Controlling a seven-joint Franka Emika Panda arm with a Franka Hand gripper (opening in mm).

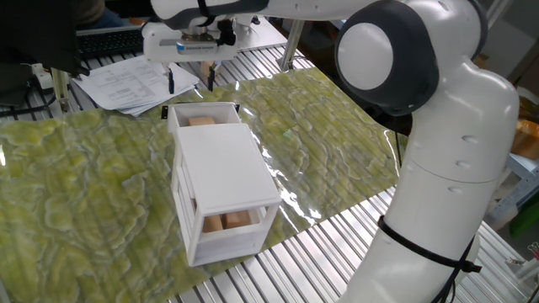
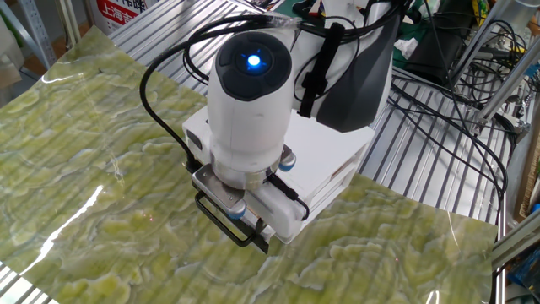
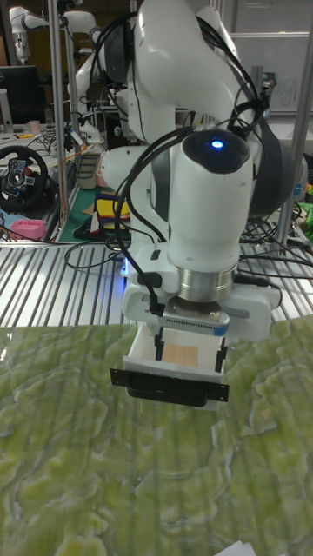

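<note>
A white drawer cabinet (image 1: 223, 168) stands on the green patterned mat, and its drawer (image 1: 202, 112) is pulled part way out. Inside the drawer lies a light brown block (image 3: 183, 356); more brown blocks (image 1: 227, 221) show through the cabinet's open end. The drawer's front carries a black handle (image 3: 167, 389). My gripper (image 1: 191, 84) is open, its two dark fingers well apart with nothing between them. It hangs above the drawer end of the cabinet, fingers pointing down. In exterior view 2 the arm's wrist covers the fingers and much of the drawer.
Loose papers (image 1: 135, 84) lie at the mat's far edge beside a keyboard (image 1: 109, 42). The green mat (image 1: 76, 185) is bare on both sides of the cabinet. Cables (image 2: 460, 127) run along the table's edge.
</note>
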